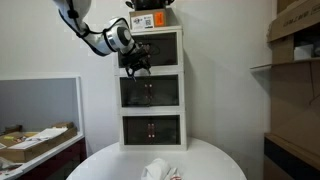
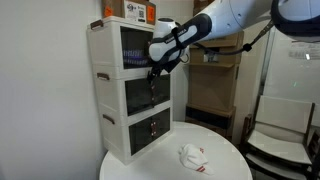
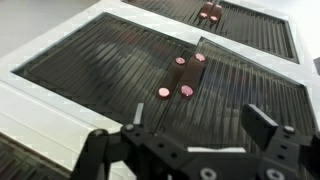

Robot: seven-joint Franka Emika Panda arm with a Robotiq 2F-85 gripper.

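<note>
A tall white cabinet (image 1: 152, 72) has three stacked compartments with dark ribbed double doors. In front of it, near the border between the top and middle compartments, hangs my gripper (image 1: 138, 69), coming in from the upper left. The wrist view faces a pair of closed doors with two brown handle strips (image 3: 182, 75), each bearing pink knobs. There my gripper is open, its dark fingers (image 3: 92, 150) wide apart with nothing between them. The handles lie ahead of the gap, apart from the fingers. A crumpled white cloth (image 2: 193, 157) with red marks lies on the round white table (image 2: 225, 170).
Boxes (image 1: 148, 19) sit on top of the cabinet. Left of the table stands a side desk with an open carton (image 1: 38, 142). Cardboard boxes (image 1: 296, 100) and a chair (image 2: 280, 130) are to the right. Much of the tabletop is bare.
</note>
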